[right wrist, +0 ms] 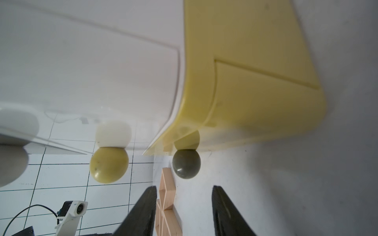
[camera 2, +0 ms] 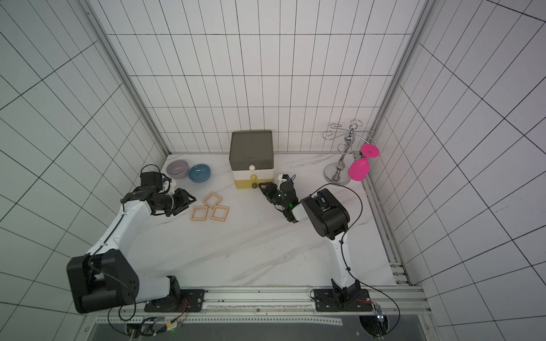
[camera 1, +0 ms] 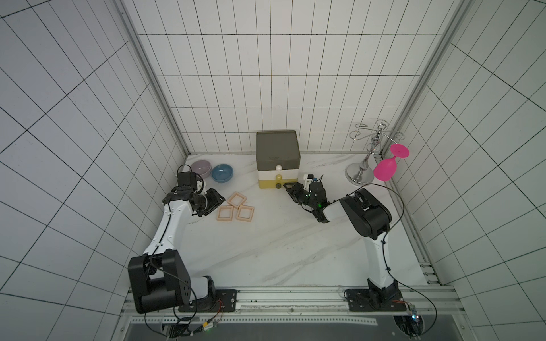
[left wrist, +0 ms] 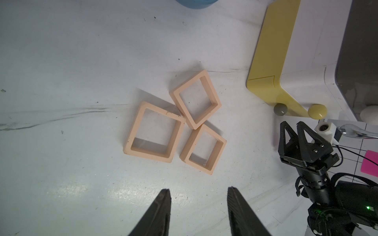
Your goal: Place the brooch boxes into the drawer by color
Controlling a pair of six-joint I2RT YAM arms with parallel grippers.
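The drawer unit (camera 1: 277,147) stands at the back middle, its drawers closed, white above yellow, with white, yellow (right wrist: 109,165) and grey (right wrist: 186,163) knobs. My right gripper is open, empty, just in front of the lower knobs at the unit's right front, the grey knob slightly above its fingertips in the right wrist view. Three peach square open frames (left wrist: 196,74) lie together on the table left of the unit. My left gripper is open and empty above the table at the left, beside these frames.
A blue bowl (camera 1: 222,173) and a purple bowl (camera 1: 201,167) sit at the back left. A chrome stand (camera 1: 359,173) with pink items (camera 1: 385,167) is at the back right. The front middle of the table is clear.
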